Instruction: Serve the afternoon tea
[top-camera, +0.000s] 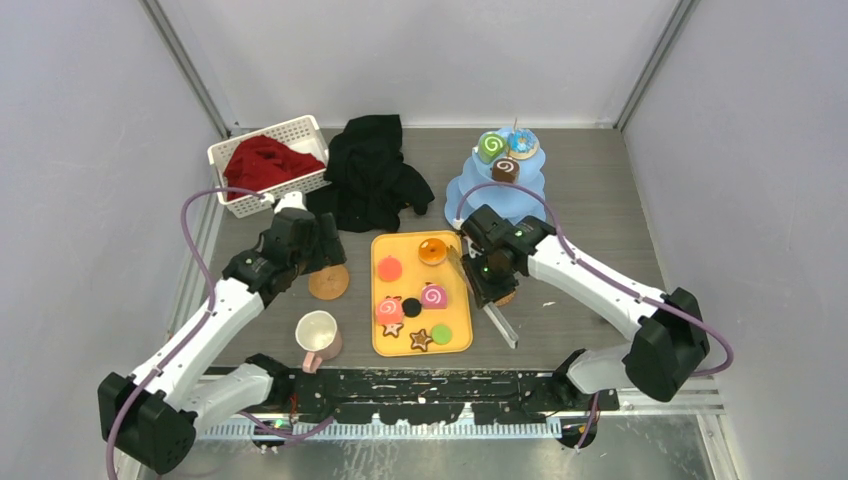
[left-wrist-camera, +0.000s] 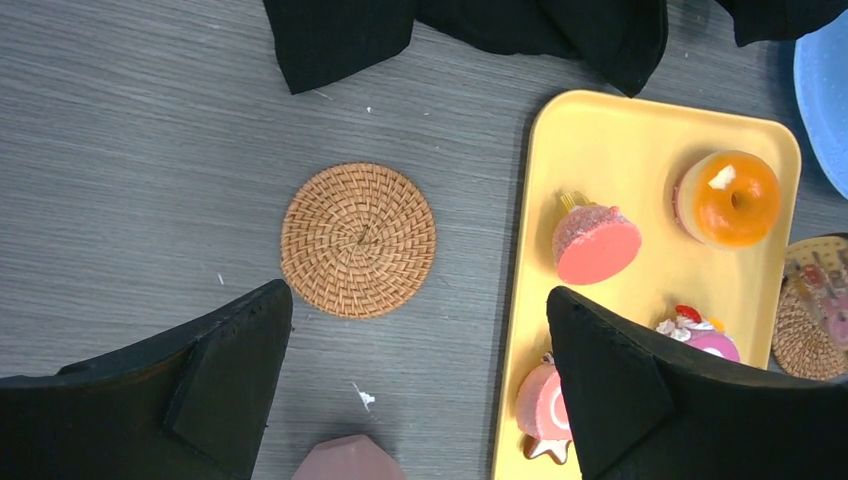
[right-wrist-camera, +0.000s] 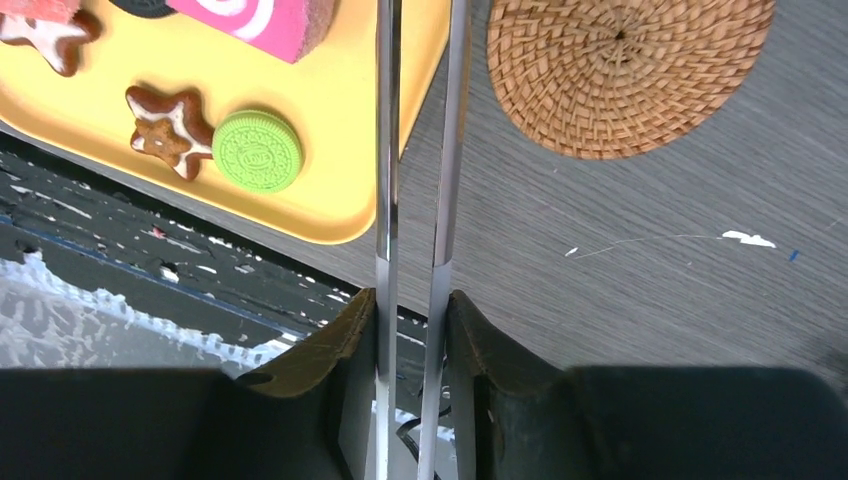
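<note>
Silver tongs (top-camera: 501, 325) sit in my right gripper, whose fingers press on both of their arms. In the right wrist view the two arms run nearly parallel, a narrow gap between them; their far tips are out of that view. From above, the tongs slant along the right side of the yellow tray (top-camera: 410, 347). The tray carries an orange-glazed donut (top-camera: 432, 251), a pink cake (top-camera: 390, 269), swirl cakes, star cookies (right-wrist-camera: 172, 132) and a green cookie (right-wrist-camera: 257, 151). My left gripper is open and empty, above a woven coaster (left-wrist-camera: 358, 240).
A pink mug (top-camera: 319, 335) stands front left. Another woven coaster (right-wrist-camera: 628, 70) lies under the right arm. Behind are a blue tiered stand (top-camera: 505, 203) with treats, black cloth (top-camera: 375, 175) and a white basket (top-camera: 303, 133) with red cloth. Table at far right is clear.
</note>
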